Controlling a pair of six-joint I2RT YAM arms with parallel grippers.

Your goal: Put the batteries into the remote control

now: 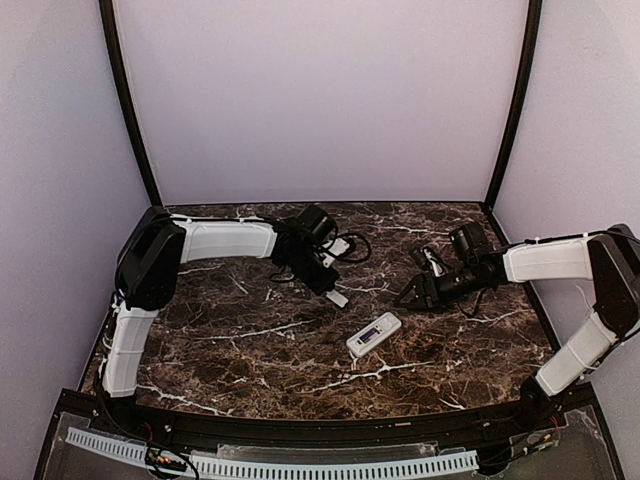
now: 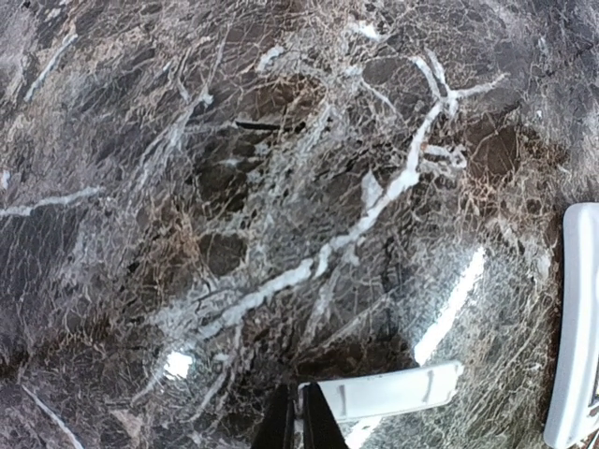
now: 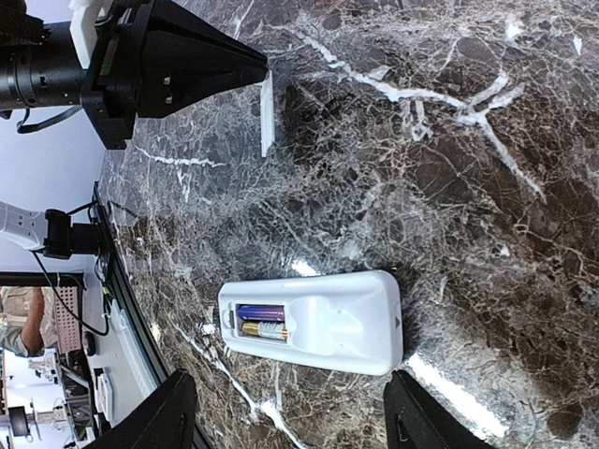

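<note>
The white remote point(image 1: 374, 334) lies on the marble table, its compartment showing a purple battery point(image 3: 261, 312) and a silver-gold one point(image 3: 264, 329) in the right wrist view. My left gripper is shut at the end of the white battery cover point(image 2: 388, 390), which extends from its fingertips in both wrist views; whether it is pinched or only touched, I cannot tell. My right gripper is parted, at the remote's right side in the top view and above the table, with nothing seen between its fingers.
The marble tabletop point(image 1: 220, 350) is clear around the remote and cover, with dark edge rails at the front. Pale walls enclose the back and sides.
</note>
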